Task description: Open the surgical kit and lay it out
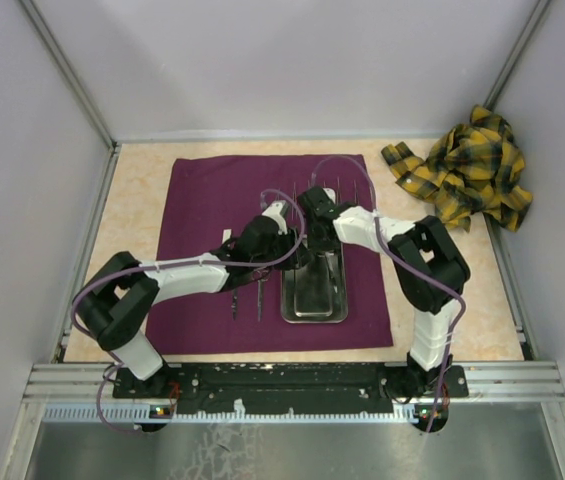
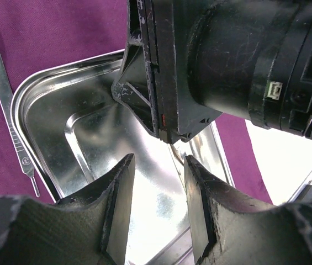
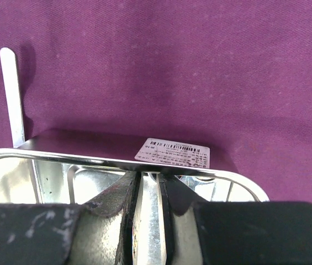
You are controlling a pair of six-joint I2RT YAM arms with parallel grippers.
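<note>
The steel tray (image 1: 312, 310) lies on the purple cloth (image 1: 202, 200), tools laid beside it. My left gripper is part open over the tray's interior, nothing visible between its fingertips, below the black body of my right arm. My right gripper is shut at the tray's far rim (image 3: 78, 157); a shiny strip shows between and behind its fingers, and whether it is held is unclear. A metal instrument (image 2: 4, 94) lies left of the tray in the left wrist view; a flat one (image 3: 11, 94) shows beyond the rim in the right wrist view.
A yellow-black checked cloth (image 1: 462, 165) is heaped at the back right. Both arms crowd together over the tray. The back left of the purple cloth is clear; more instruments (image 1: 260, 300) lie left of the tray.
</note>
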